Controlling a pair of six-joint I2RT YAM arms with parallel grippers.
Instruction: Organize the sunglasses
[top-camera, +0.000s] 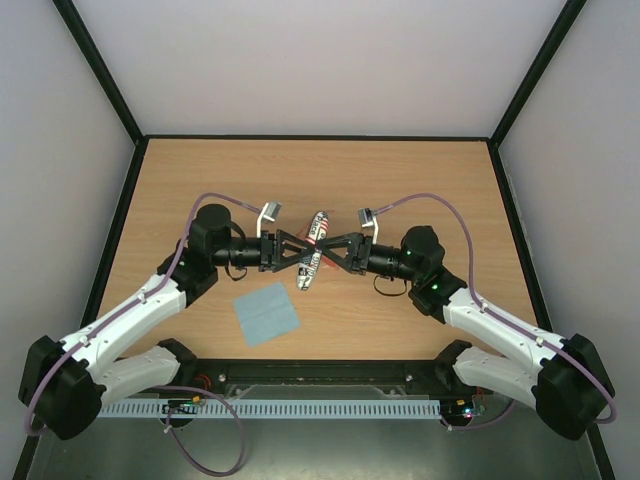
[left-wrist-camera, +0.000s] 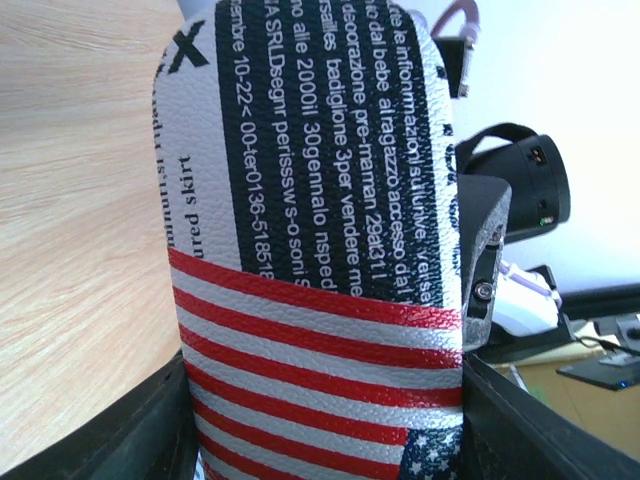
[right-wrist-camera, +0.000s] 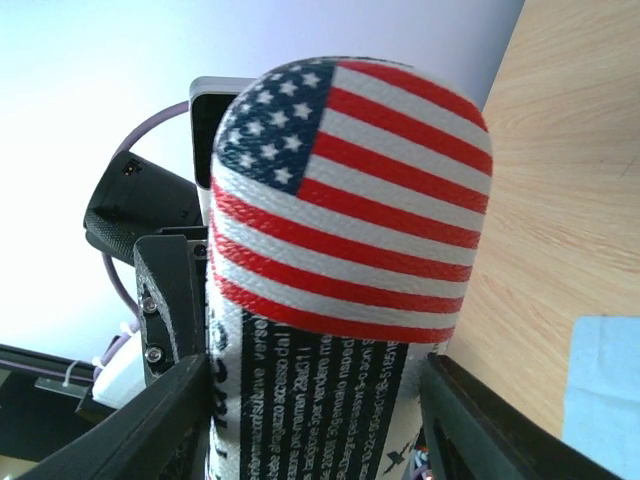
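Note:
A sunglasses case (top-camera: 313, 230) printed with stars, stripes and text is held at the centre, above the table. My left gripper (top-camera: 307, 255) is shut on it from the left; in the left wrist view the case (left-wrist-camera: 310, 230) fills the middle. My right gripper (top-camera: 331, 250) reaches it from the right, fingers either side of the case (right-wrist-camera: 340, 250) in the right wrist view; whether they touch it is hidden.
A light blue cloth (top-camera: 266, 314) lies on the table below left of the case. Something reddish lies partly hidden under the case. The back and sides of the wooden table (top-camera: 200, 170) are clear.

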